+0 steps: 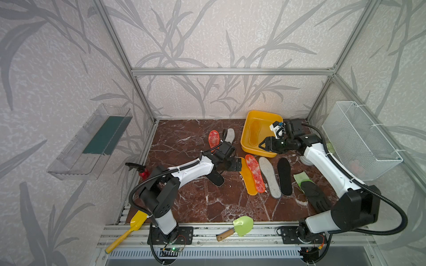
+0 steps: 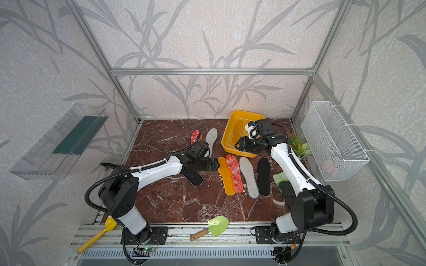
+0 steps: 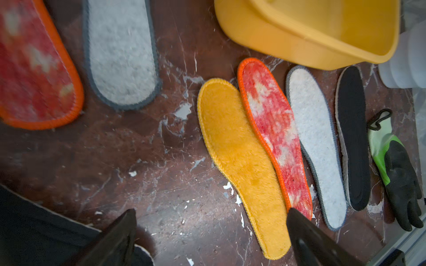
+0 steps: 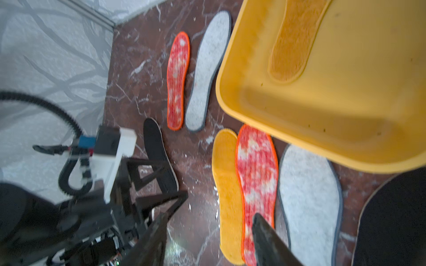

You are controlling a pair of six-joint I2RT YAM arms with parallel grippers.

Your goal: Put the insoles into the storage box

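A yellow-orange insole [image 4: 288,53] lies inside the yellow storage box [image 1: 253,148]. In front of the box lie an orange insole [image 3: 244,159], a red-and-white insole [image 3: 279,133], a grey insole [image 3: 315,137] and a black insole [image 3: 353,137], side by side. Farther left are another red insole [image 4: 178,79], a grey one [image 4: 208,66] and a black one [image 4: 156,146]. Beside the orange insole's left edge, my left gripper [image 1: 237,164] hovers open and empty. My right gripper [image 1: 267,145] is part open over the box's front rim, nothing visible between its fingers.
A work glove [image 3: 395,164] lies right of the black insole, near white stacked cups or a pot [image 3: 403,62]. A green trowel [image 1: 243,225] rests on the front rail. The table's front middle is bare.
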